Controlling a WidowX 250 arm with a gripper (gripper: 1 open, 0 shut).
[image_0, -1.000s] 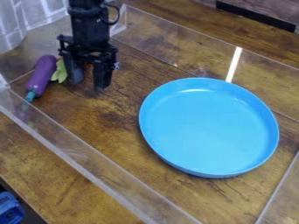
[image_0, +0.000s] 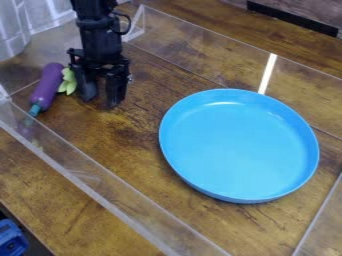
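The black gripper (image_0: 99, 76) hangs low at the upper left, just over the wooden table; whether it is open or shut is hard to tell. A light green leafy item (image_0: 67, 82) lies at its left side, partly hidden by it. A purple eggplant-like toy (image_0: 47, 88) with a teal end lies left of that. A large blue plate (image_0: 238, 142) sits on the right.
The wooden table (image_0: 114, 175) is bare below the gripper and left of the plate. Clear walls edge the left and lower sides. A blue object (image_0: 11, 240) is at the bottom left corner, and a white strip (image_0: 267, 73) at the upper right.
The gripper has moved slightly left, toward the green item. The plate and purple toy have stayed in place.
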